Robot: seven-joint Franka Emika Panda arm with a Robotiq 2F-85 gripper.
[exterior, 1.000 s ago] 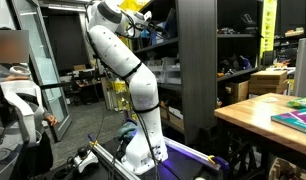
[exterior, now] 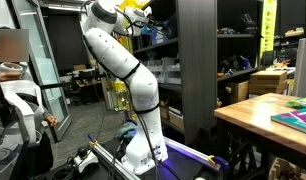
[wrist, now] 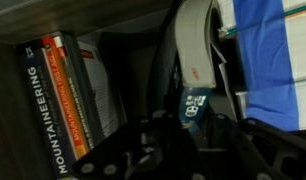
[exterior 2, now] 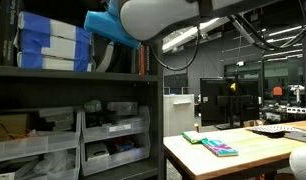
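Observation:
In the wrist view my gripper is shut on a curved grey object (wrist: 198, 48). The object bears an orange mark and a blue-and-white printed label (wrist: 195, 101), and it runs from the dark fingers towards the top of the view. What it is as a whole, I cannot tell. The fingers are dark and poorly lit, so the exact contact is hidden. In the second exterior view, the arm reaches across the top to the upper shelf.
Books (wrist: 63, 95) stand left of my gripper, one marked MOUNTAINEERING. White items with blue bands (wrist: 268, 75) are close on the right. Below the shelf board (exterior 2: 63, 73) are clear bins (exterior 2: 113, 128). A wooden table (exterior: 263, 112) holds colourful flat items.
At the top of the first exterior view, the arm's upper links have shifted downward a little. The base and the table look the same.

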